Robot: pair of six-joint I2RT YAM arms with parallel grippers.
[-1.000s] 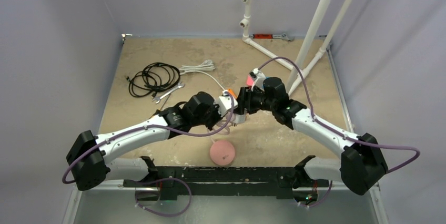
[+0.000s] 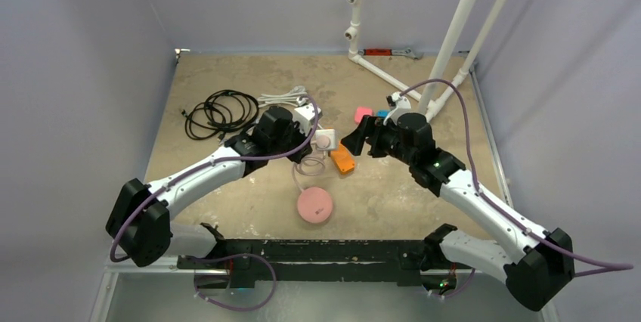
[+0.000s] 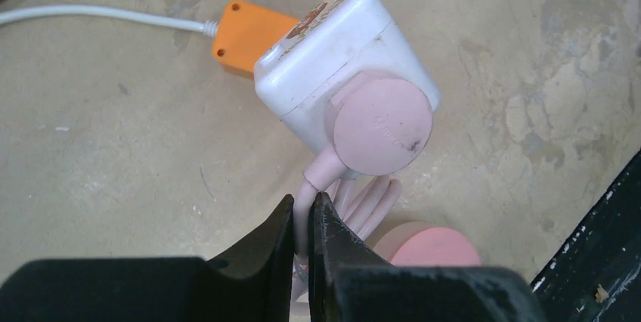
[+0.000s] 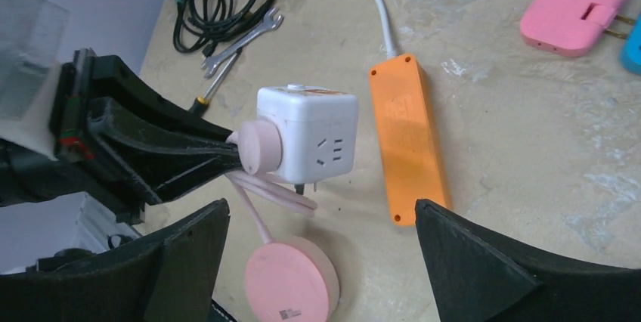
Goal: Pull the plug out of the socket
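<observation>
In the left wrist view my left gripper is shut on the pale pink cable (image 3: pixel 301 220), just behind the round pink plug (image 3: pixel 384 127). The plug still sits against one face of the white cube socket (image 3: pixel 355 42). In the right wrist view the socket (image 4: pixel 317 129) hangs from the plug (image 4: pixel 258 147), clear of any right finger, with slots on its near face. My right gripper stands open, nothing between its fingers, to the right of the socket in the top view.
An orange power strip (image 4: pixel 408 137) lies beside the socket. A pink disc (image 2: pixel 314 205) on the same cable is near the front. Black cable (image 2: pixel 221 114), a wrench (image 4: pixel 242 44) and a screwdriver (image 4: pixel 215 88) lie to the left; a pink adapter (image 4: pixel 574 8) lies behind.
My right gripper was at the socket; it has drawn off to the right. The left gripper, still on the cable, has moved left, carrying the plug and socket together.
</observation>
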